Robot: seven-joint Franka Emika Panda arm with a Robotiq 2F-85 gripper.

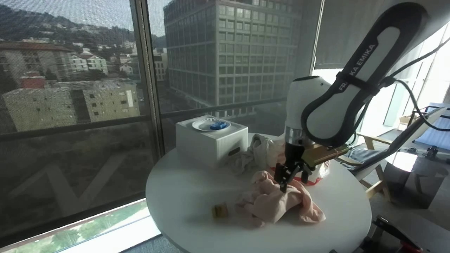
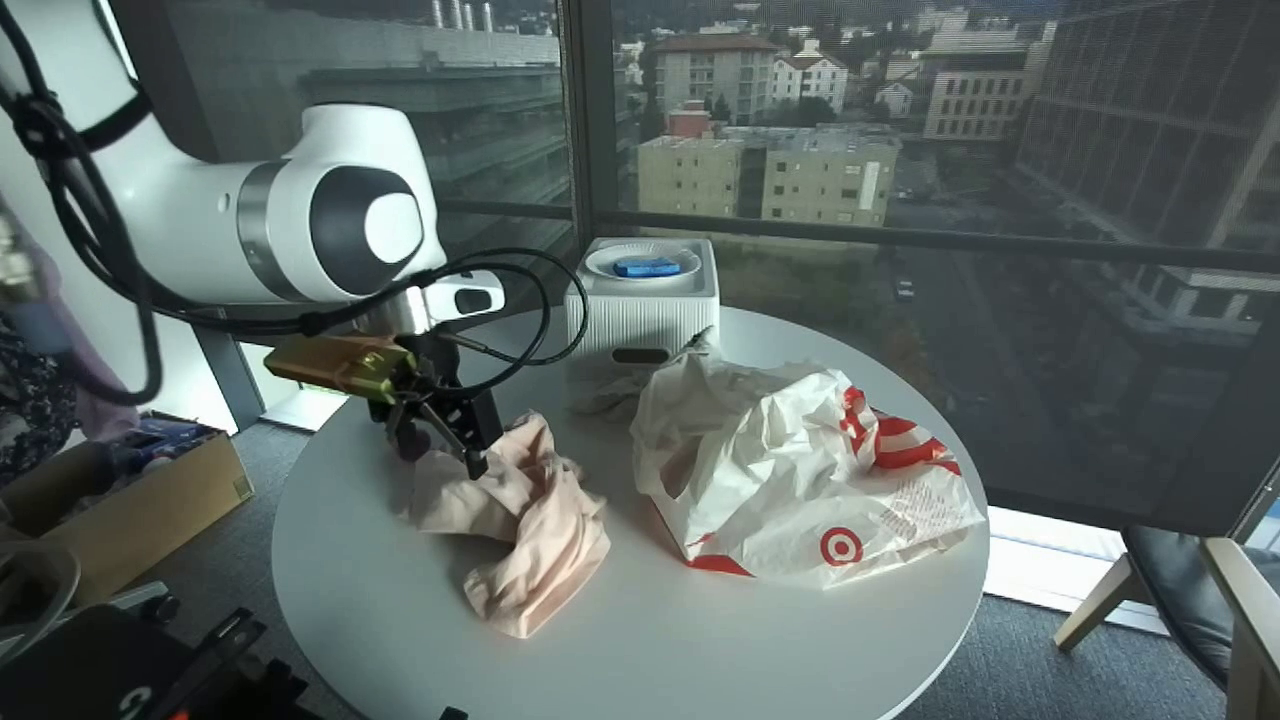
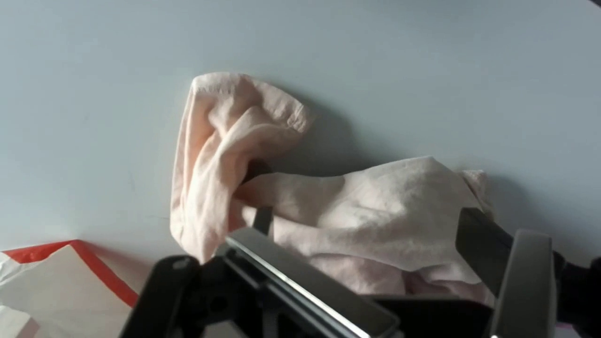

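Note:
A crumpled pale pink cloth (image 1: 276, 204) lies on the round white table, and my gripper (image 1: 293, 181) hangs over it, pointing down. Seen in exterior view 2, the gripper (image 2: 444, 456) is at the back part of the cloth (image 2: 540, 516). The wrist view shows its two dark fingers wide apart, with folds of the pink cloth (image 3: 366, 219) beneath and between them. The gripper stands open, gripping nothing. Whether the fingertips touch the fabric, I cannot tell.
A white and red plastic bag (image 2: 792, 480) stands close to the cloth. On a white box (image 2: 642, 318) rests a plate (image 1: 197, 125) with a blue object (image 1: 218, 125). A grey cloth (image 1: 244, 162) lies by the box. Near a small yellowish block (image 1: 219, 210) the table (image 1: 181, 198) is bare.

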